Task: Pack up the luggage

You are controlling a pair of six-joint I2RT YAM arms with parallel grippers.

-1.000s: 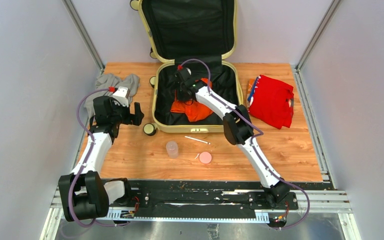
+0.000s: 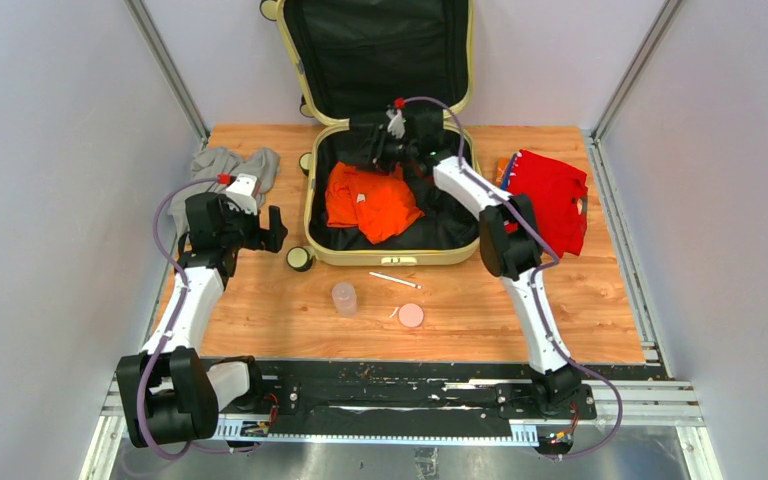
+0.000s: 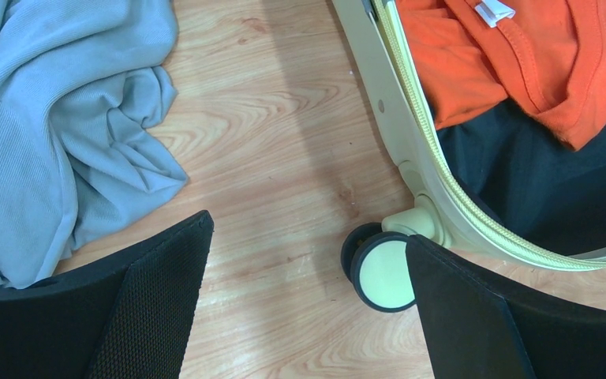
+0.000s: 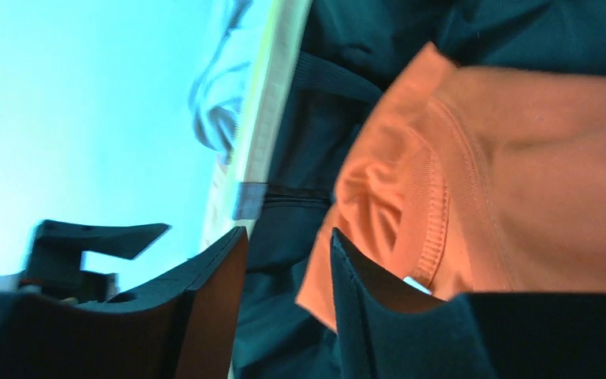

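Observation:
The open suitcase point(image 2: 395, 256) holds a crumpled orange garment point(image 2: 380, 210) on its black lining. Over the garment's far edge hangs my right gripper point(image 2: 378, 152); in the right wrist view its fingers point(image 4: 215, 296) stand apart with no cloth clamped between them. Left of the suitcase, above bare table, my left gripper point(image 2: 274, 228) is wide open and empty. A loose grey cloth point(image 2: 260, 166) lies at the back left, bluish point(image 3: 71, 126) in the left wrist view. Red clothing point(image 2: 552, 205) lies on the right, with orange and blue showing at its edge.
In front of the suitcase lie a translucent cup point(image 2: 344, 298), a white stick-like item point(image 2: 395, 280) and a round pink item point(image 2: 411, 315). A suitcase wheel point(image 2: 299, 259) juts out at its left front corner. The raised lid point(image 2: 378, 55) stands behind. Bare table spans the front right.
The orange garment has spread left inside the suitcase. My right gripper has moved right and slightly back, leaving more of the garment visible. The left arm has stayed still.

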